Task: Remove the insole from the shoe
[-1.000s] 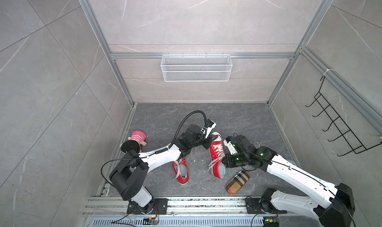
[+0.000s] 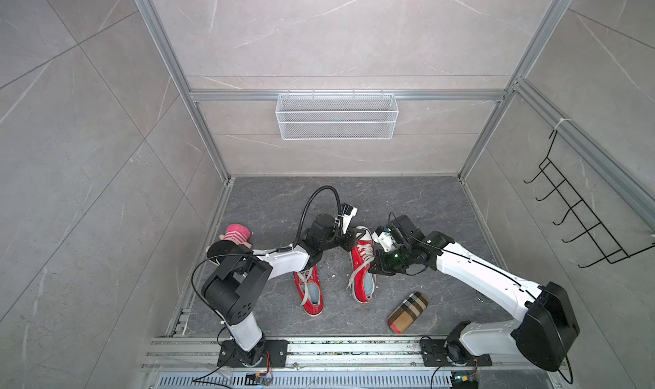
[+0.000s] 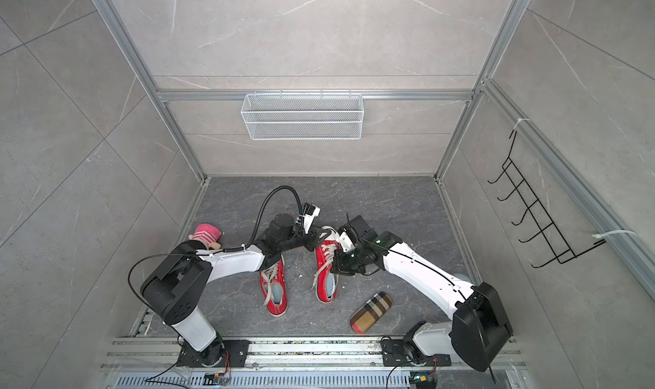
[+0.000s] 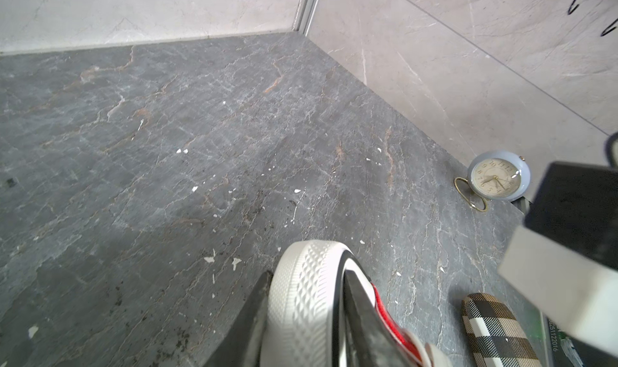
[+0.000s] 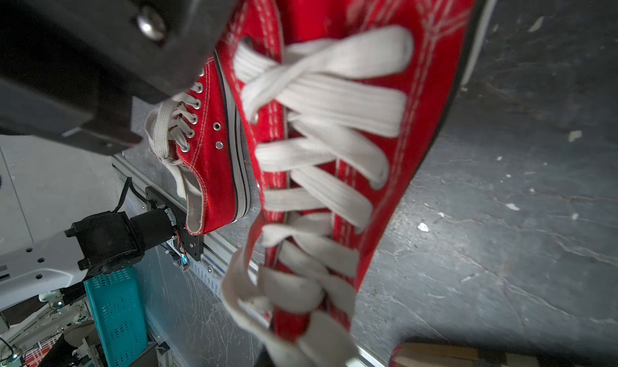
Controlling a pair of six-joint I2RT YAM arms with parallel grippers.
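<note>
The nearer-to-centre red shoe [image 2: 359, 258] lies with its white toe toward the back wall. Its opening shows a pale grey-blue insole [image 2: 369, 284] down inside. In the left wrist view, the white rubber toe [image 4: 307, 296] sits between the fingers of my left gripper, which is shut on it. Beside the laces and opening, on the right of that shoe, my right gripper [image 2: 376, 271] is shut; nothing shows between its fingers. White laces [image 5: 322, 135] fill the right wrist view, where the gripper's dark body crosses the upper left and its fingertips are hidden.
A second red shoe [image 2: 310, 291] lies to the left, partly under the left arm. The checked brown case [image 2: 408, 312] is at the front right. A pink-capped doll [image 2: 237, 234] lies far left, and a clock [image 4: 497, 175] stands by the right wall. Back floor is clear.
Both grippers and the centre shoe have shifted left. The right arm has drawn inward, its gripper moving leftward alongside the shoe. The second shoe and the checked case have stayed put.
</note>
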